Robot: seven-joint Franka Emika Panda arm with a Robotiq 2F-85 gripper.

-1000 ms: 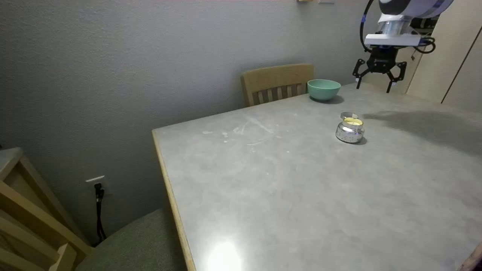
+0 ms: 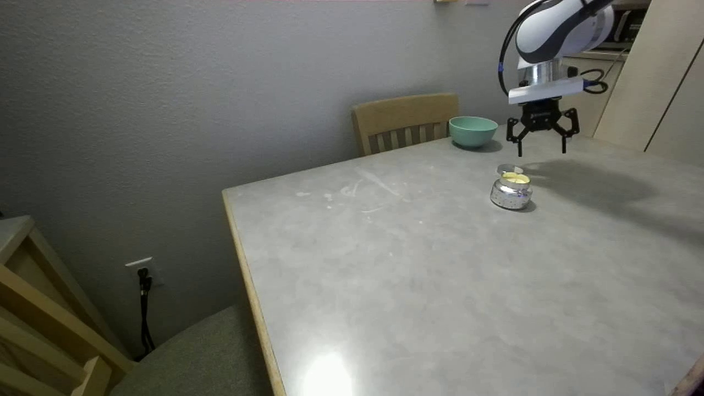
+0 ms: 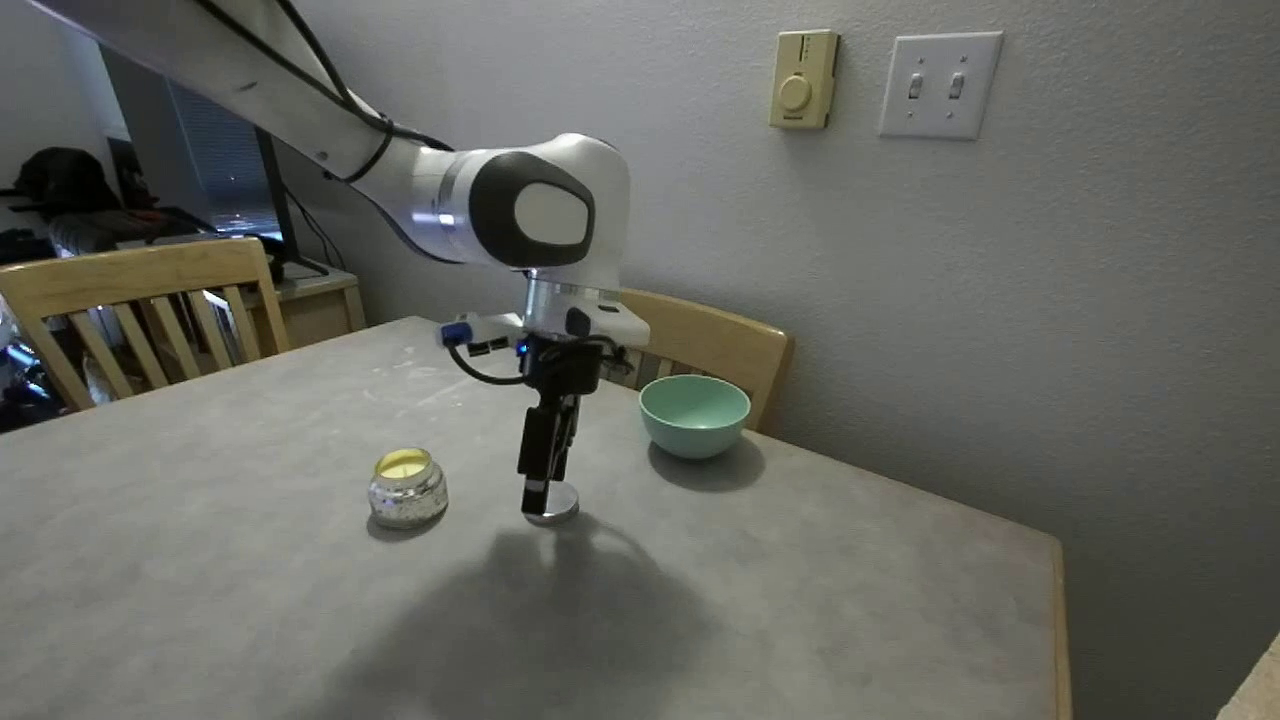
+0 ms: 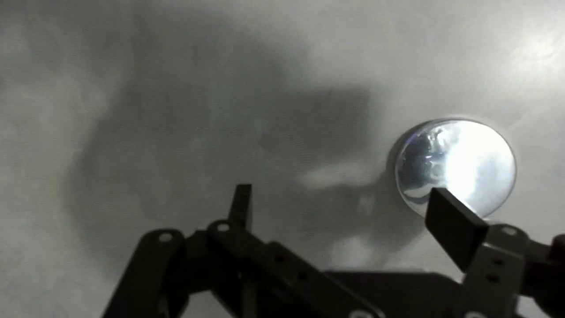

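Note:
My gripper [image 2: 542, 152] is open above the table, its fingers spread wide with nothing between them. A round, shiny silver lid [image 4: 456, 165] lies flat on the table; in the wrist view it sits at the right, partly covered by the right finger [image 4: 456, 228]. Seen from exterior view 2, the lid [image 3: 559, 504] is behind and below the fingertips. A squat silver jar [image 2: 511, 193] with a pale yellow candle inside stands upright near the lid, its mouth uncovered. The jar [image 3: 408, 494] is left of the gripper in exterior view 2.
An empty mint-green bowl [image 2: 472, 131] stands near the table's wall-side edge. Beyond that edge is a wooden chair [image 2: 406, 119]. The grey table [image 2: 409, 290] is bare across its wide near part.
The arm has moved left and lower in exterior view 1, bringing the open gripper nearer the table. Bowl, jar and lid are where they were.

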